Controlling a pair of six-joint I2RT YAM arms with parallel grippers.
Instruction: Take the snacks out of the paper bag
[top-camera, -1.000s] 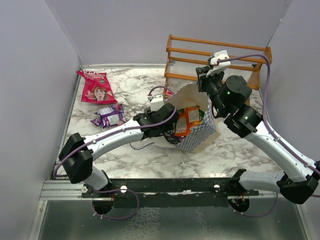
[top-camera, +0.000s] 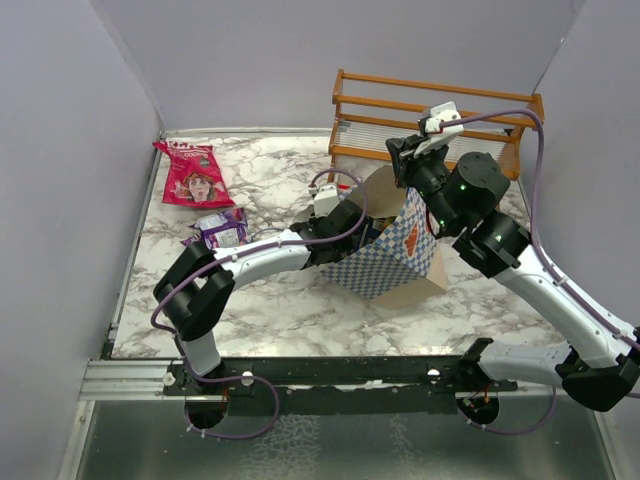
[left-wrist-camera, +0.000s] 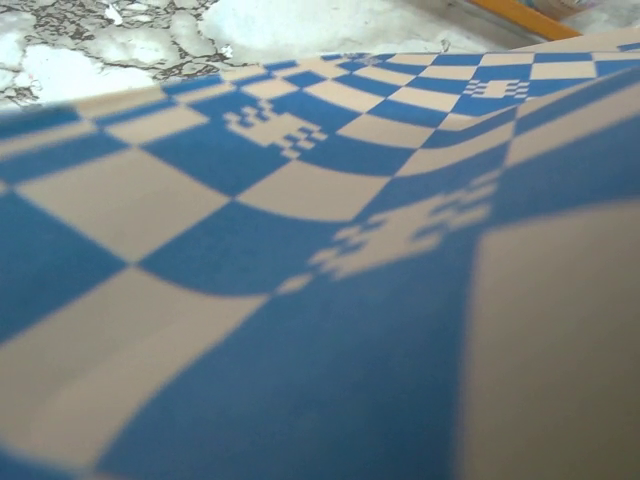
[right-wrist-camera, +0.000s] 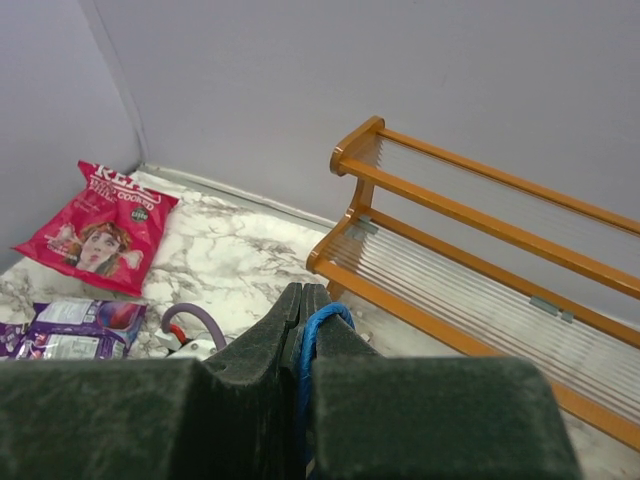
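The blue-and-white checkered paper bag (top-camera: 375, 268) leans on the table, its mouth tilted up toward the back. My right gripper (top-camera: 399, 172) is shut on its raised upper edge; a thin blue strip (right-wrist-camera: 311, 345) runs beside the dark fingers (right-wrist-camera: 288, 325) in the right wrist view. My left gripper (top-camera: 368, 236) reaches into the bag's mouth, its fingertips hidden by paper. Checkered paper fills most of the left wrist view, so its fingers do not show. Snacks inside are mostly covered. Outside lie a red snack bag (top-camera: 194, 178) and purple packs (top-camera: 222, 232).
A wooden rack (top-camera: 440, 105) stands behind the paper bag, close to the right gripper. Grey walls enclose the table at the back and sides. Bare marble tabletop (top-camera: 265, 330) shows at the front left.
The left gripper has moved right and deeper into the bag's mouth. The bag's checkered front wall has shifted, and the orange pack seen inside earlier is now mostly covered. The right arm is nearly still.
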